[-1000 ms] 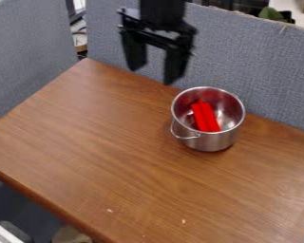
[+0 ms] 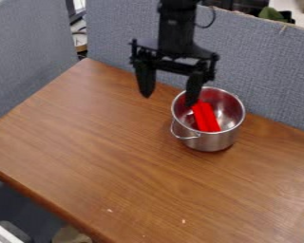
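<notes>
A black gripper (image 2: 170,78) hangs from the top of the view with its fingers spread open, above and a little left of a steel pot (image 2: 211,140). One finger reaches down near the pot's rear left rim. A red block (image 2: 207,118) lies inside the pot, which stands on the wooden table.
The wooden table (image 2: 110,166) is bare to the left and front of the pot. Grey padded walls (image 2: 41,76) stand along the left side and the back. The table's front left edge drops to a dark floor.
The gripper has come lower and turned somewhat, closer to the pot. The pot and red block have not visibly moved.
</notes>
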